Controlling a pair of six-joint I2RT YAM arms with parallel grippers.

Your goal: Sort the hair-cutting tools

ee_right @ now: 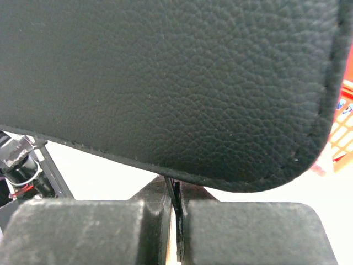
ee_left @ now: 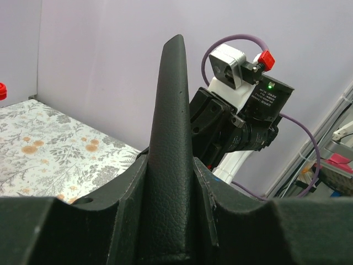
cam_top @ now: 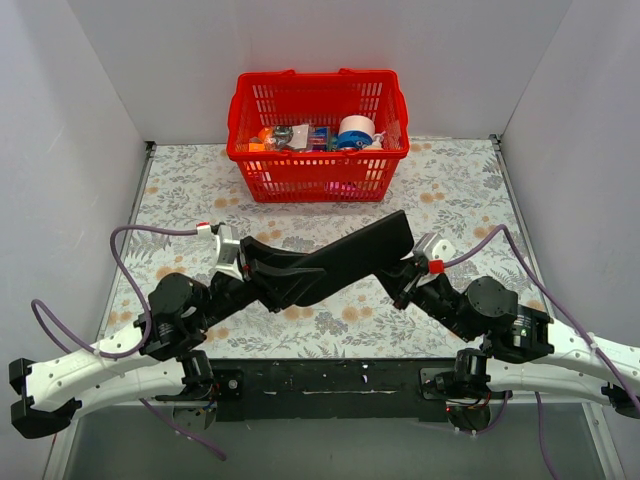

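Note:
A long black leather-textured case point(cam_top: 350, 255) is held up over the middle of the table between both grippers. My left gripper point(cam_top: 290, 277) is shut on its left end; in the left wrist view the case point(ee_left: 171, 138) stands lengthwise between the fingers. My right gripper point(cam_top: 395, 275) is at the case's other end. In the right wrist view the case point(ee_right: 165, 83) fills the top, and the fingertips are closed together just beneath its edge, a thin dark strip along their seam; whether they grip anything there is unclear.
A red plastic basket point(cam_top: 318, 178) holding assorted items, among them blue and white rolls, stands at the back centre. The patterned table point(cam_top: 175, 200) is bare around it, with walls at the back and both sides.

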